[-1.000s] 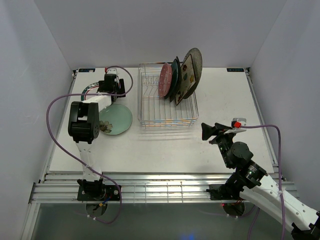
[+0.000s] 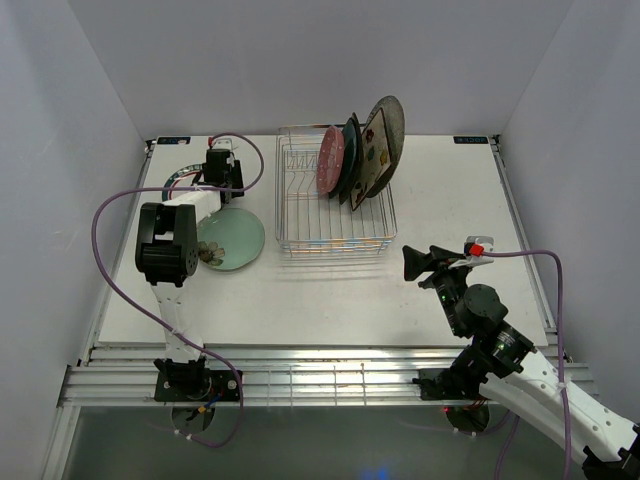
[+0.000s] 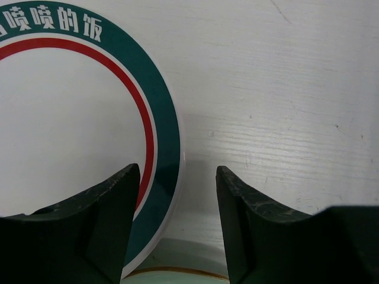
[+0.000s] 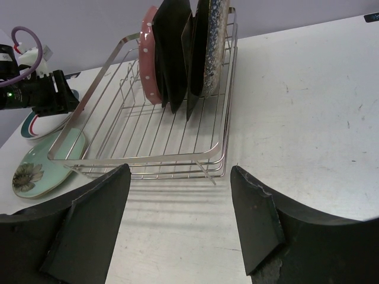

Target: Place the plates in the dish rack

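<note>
A white plate with teal and red rim (image 3: 71, 130) lies at the back left, partly under my left gripper. That gripper stands open at the plate's right rim, with the rim between its fingers. A green flowered plate (image 2: 235, 235) lies just in front of it. The wire dish rack (image 2: 298, 225) holds several upright plates, including a pink dotted one (image 4: 148, 59) and a patterned square one (image 2: 372, 160). My right gripper hangs open and empty at the front right of the rack.
The table (image 2: 460, 180) is clear to the right of the rack and along the front. Grey walls enclose the back and sides. Purple cables loop over both arms.
My left gripper has shifted very slightly over the teal-rimmed plate. The right arm and the rack's plates have not moved.
</note>
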